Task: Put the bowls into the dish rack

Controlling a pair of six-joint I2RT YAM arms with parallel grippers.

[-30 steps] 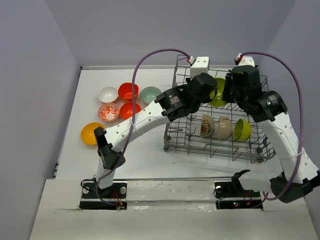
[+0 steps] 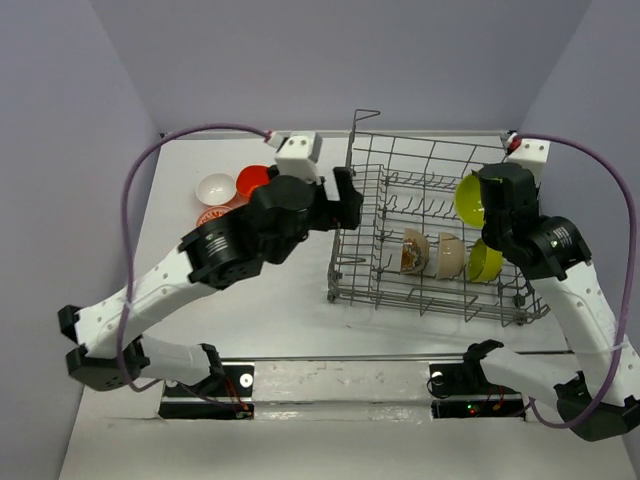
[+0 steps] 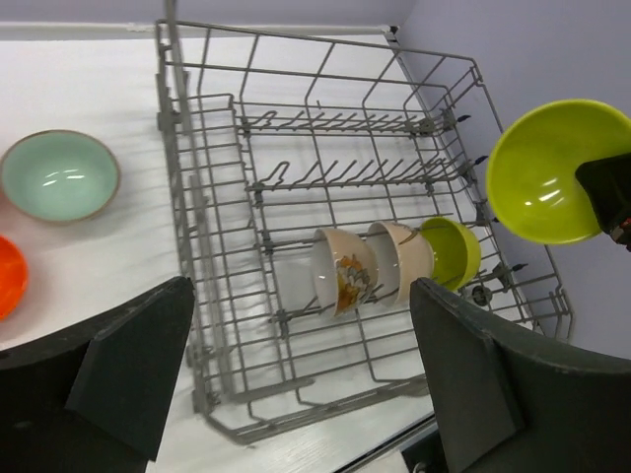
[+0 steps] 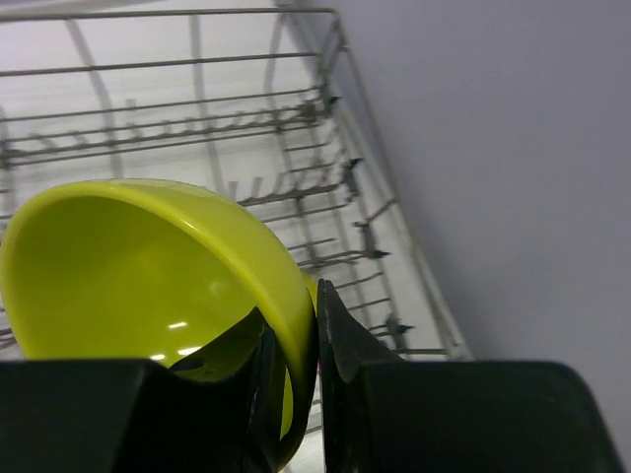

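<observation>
A yellow-green bowl (image 4: 128, 271) hangs tilted above the right part of the dish rack (image 2: 385, 290), its rim pinched by my right gripper. In the top view that bowl (image 2: 468, 201) is partly hidden by the right gripper. Along the rack's front row stand a flower-patterned bowl (image 3: 347, 271), a beige bowl (image 3: 409, 258) and another yellow-green bowl (image 3: 454, 251), all on their sides. My left gripper is open and empty, near the rack's left side. Left of the rack, a green bowl (image 3: 61, 175) and an orange-red bowl (image 3: 10, 278) rest on the white table.
At the table's left are a white bowl (image 2: 216, 190), a red bowl (image 2: 252, 180) and a patterned bowl (image 2: 212, 215), some partly covered by the left arm. The rack's back rows look empty. A grey wall (image 4: 503, 177) rises close to the rack's right side.
The left gripper has swung left, away from the held bowl and out toward the rack's left edge. My right gripper has carried that bowl rightward and slightly toward the front.
</observation>
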